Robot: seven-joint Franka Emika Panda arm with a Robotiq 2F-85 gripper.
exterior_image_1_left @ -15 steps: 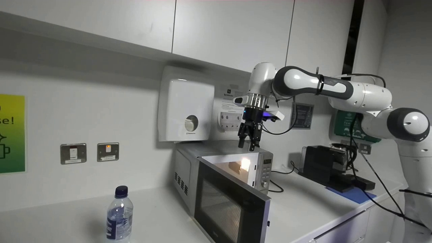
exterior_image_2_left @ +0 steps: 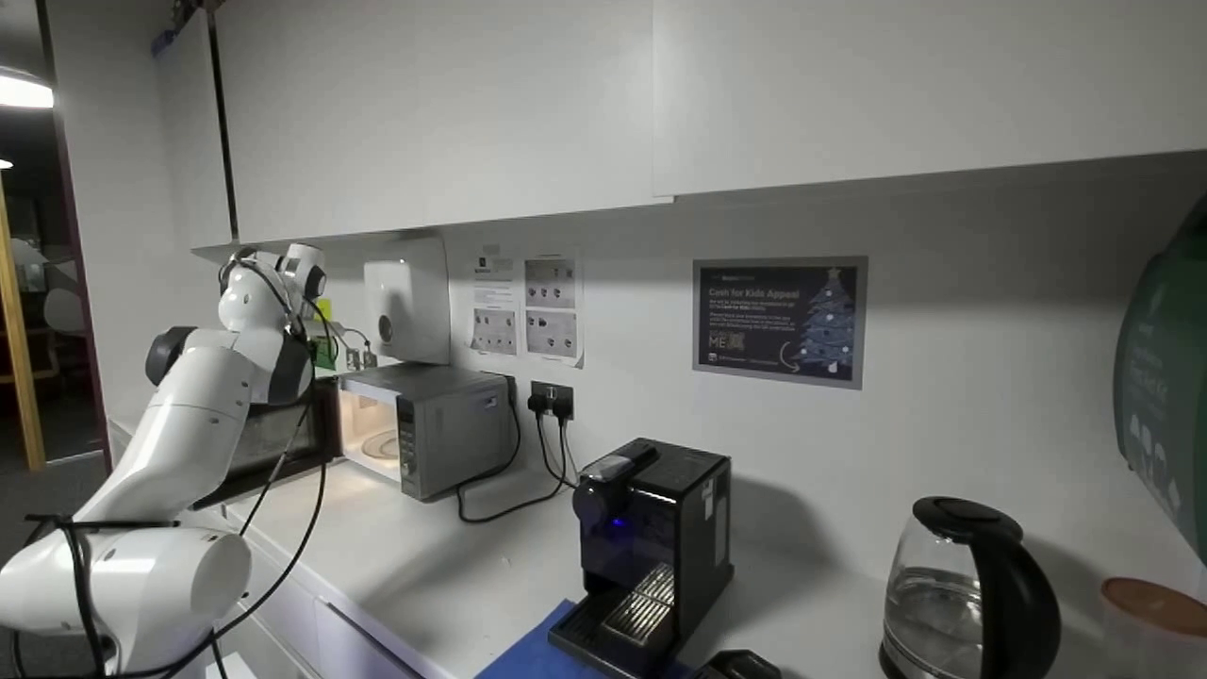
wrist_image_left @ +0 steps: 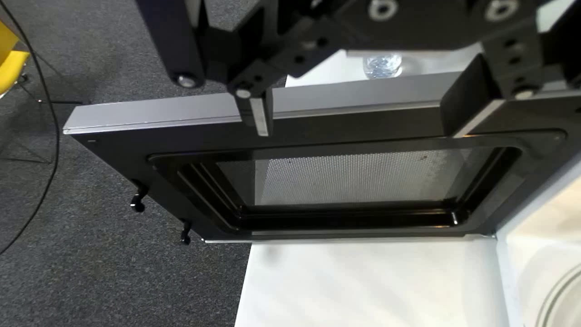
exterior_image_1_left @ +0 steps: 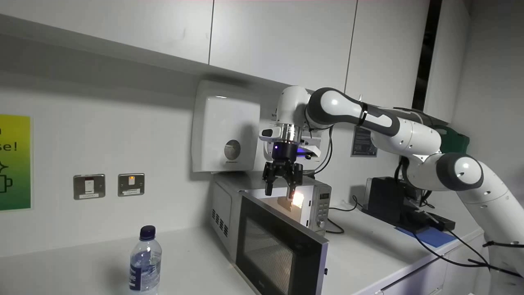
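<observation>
The microwave (exterior_image_2_left: 458, 424) stands against the wall with its door (exterior_image_1_left: 275, 246) swung wide and its inside lit. My gripper (exterior_image_1_left: 281, 191) points down above the opened door in exterior view 1. In the wrist view the gripper has its two fingers far apart, with the door's top edge (wrist_image_left: 359, 101) passing below them. Nothing is held between the fingers. Part of the glass turntable (wrist_image_left: 566, 299) shows at the lower right of the wrist view. A water bottle (exterior_image_1_left: 145, 260) with a dark blue cap stands upright on the counter, on the door's outer side.
A black coffee machine (exterior_image_2_left: 656, 543) sits on a blue mat (exterior_image_2_left: 526, 645), and a glass kettle (exterior_image_2_left: 962, 594) stands beyond it. Cupboards (exterior_image_1_left: 280, 34) overhang the counter, and a paper towel dispenser (exterior_image_1_left: 226, 128) is above the microwave. The counter (exterior_image_1_left: 196, 246) between bottle and microwave is bare.
My arm has moved left and somewhat lower in exterior view 1, bringing the gripper over the door. Microwave, door and bottle look the same.
</observation>
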